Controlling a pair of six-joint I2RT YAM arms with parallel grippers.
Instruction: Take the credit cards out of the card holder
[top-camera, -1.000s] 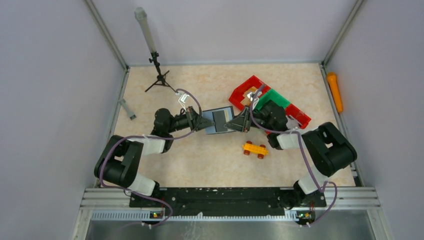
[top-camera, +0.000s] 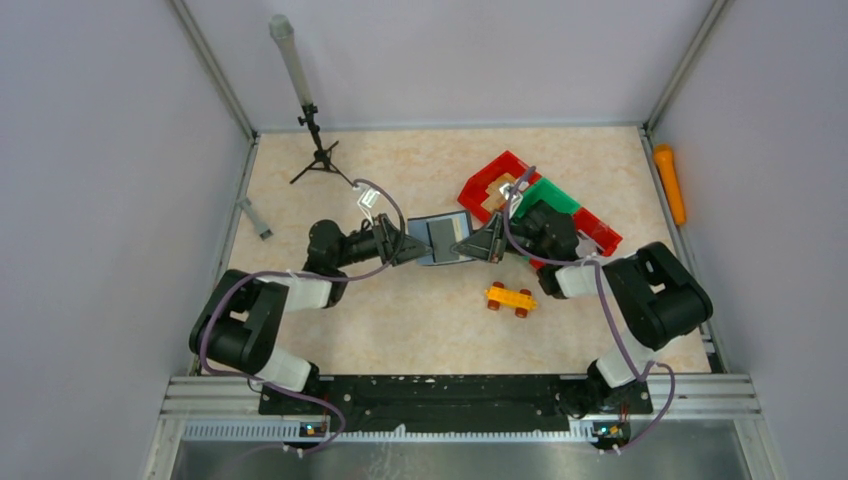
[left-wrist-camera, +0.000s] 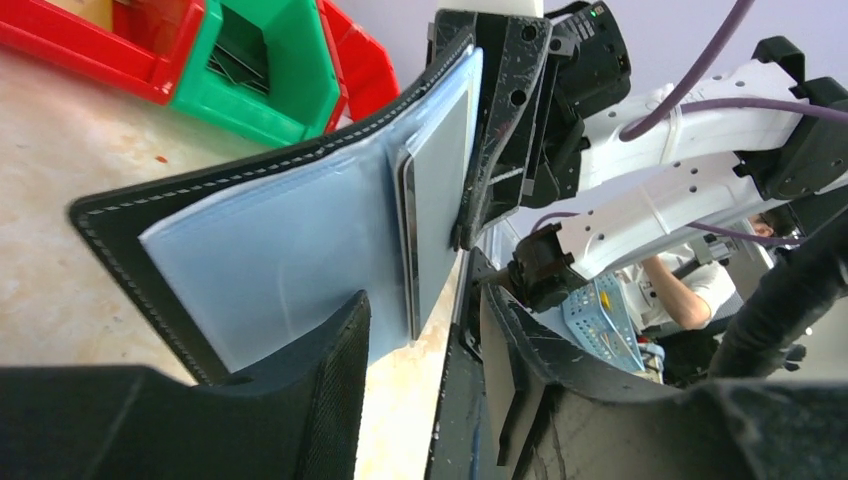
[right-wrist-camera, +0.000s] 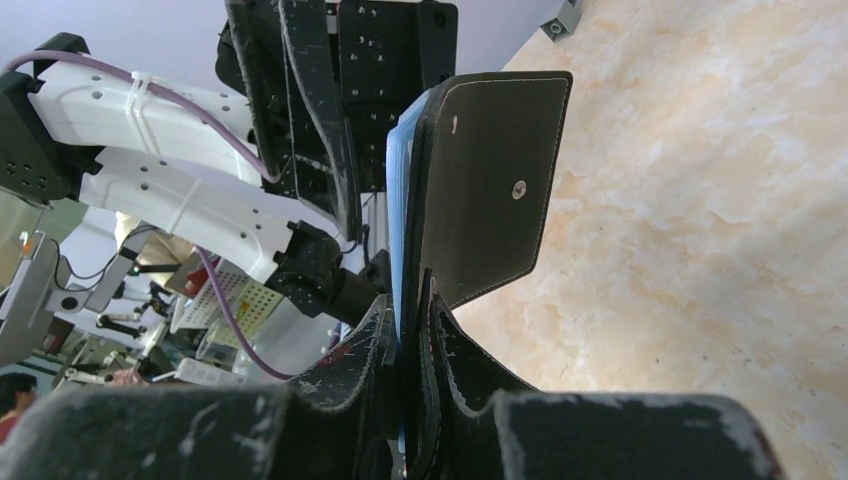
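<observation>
The black card holder (top-camera: 440, 238) is held open above the table between the two grippers, with pale blue sleeves (left-wrist-camera: 270, 260) and grey cards (left-wrist-camera: 435, 200) showing inside. My right gripper is closed around its right end, the black cover (right-wrist-camera: 490, 185) standing upright in the right wrist view. My left gripper (top-camera: 425, 250) is at the holder's left side; in the left wrist view its fingers stand apart, part open, with the lower edge of the sleeves and card between them.
Red and green bins (top-camera: 550, 200) stand behind the right arm. A yellow toy car (top-camera: 510, 298) lies in front of the holder. A tripod stands (top-camera: 320, 155) at the back left, and a grey object (top-camera: 255, 220) lies at the left edge.
My left gripper has shifted slightly right and toward the front since about a second ago. The holder and right arm are nearly unchanged.
</observation>
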